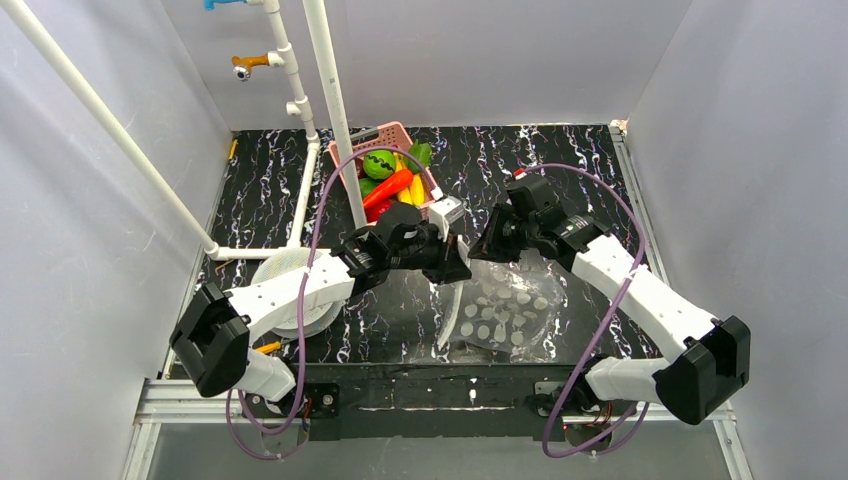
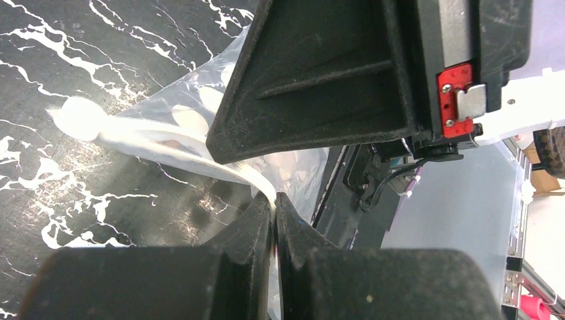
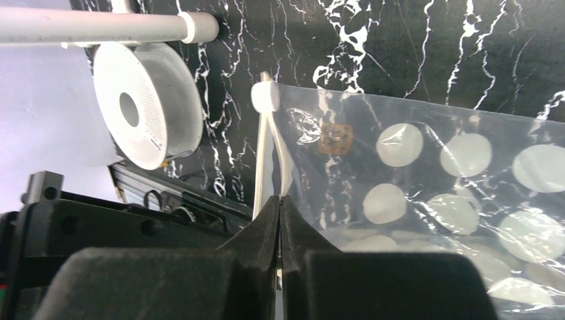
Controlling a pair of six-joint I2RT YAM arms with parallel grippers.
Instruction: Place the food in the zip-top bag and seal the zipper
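Observation:
The clear zip top bag [image 1: 510,305] with pale dots lies on the black marble counter, its white zipper strip [image 3: 260,160] along the left edge with a slider at one end. My left gripper is shut on that strip, which runs into its fingertips. My right gripper is close beside it, shut at the strip, with nothing clearly between its fingertips. The food, a watermelon [image 1: 379,164], red and yellow pieces and green ones, sits in a pink basket [image 1: 395,131] at the back.
White pipes [image 1: 305,190] stand at the back left. A round white spool lies under my left arm. The counter's front edge runs below both arms; the back right of the counter is fairly clear.

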